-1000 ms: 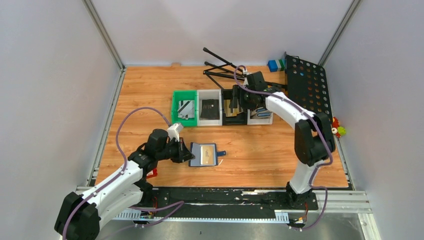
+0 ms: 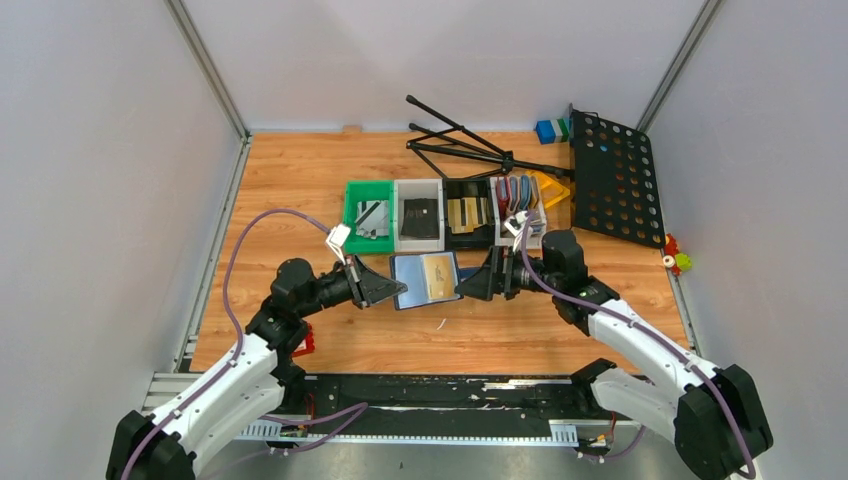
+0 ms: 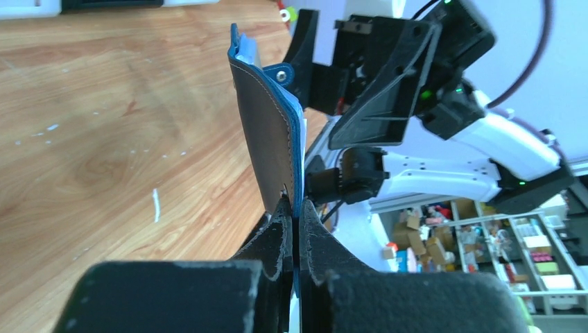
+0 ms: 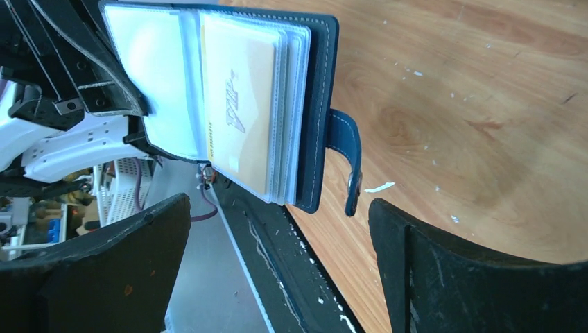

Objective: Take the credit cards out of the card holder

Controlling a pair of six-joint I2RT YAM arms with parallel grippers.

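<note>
The dark blue card holder (image 2: 424,280) is held open and raised above the table by my left gripper (image 2: 399,289), shut on one edge; the left wrist view shows it edge-on above the fingertips (image 3: 283,229). Its clear sleeves and a beige card (image 4: 236,111) face my right gripper (image 2: 465,287), which stands open just right of it. In the right wrist view the holder's strap (image 4: 344,146) hangs between and beyond the open fingers.
A row of boxes, green (image 2: 355,200), white, black and another white, sits behind the holder. A black stand (image 2: 455,150) and perforated panel (image 2: 615,180) lie at the back right. The front of the wooden table is largely clear.
My left gripper and the card holder have moved up and right in the top view. My right gripper has come from the boxes forward to the holder's right side.
</note>
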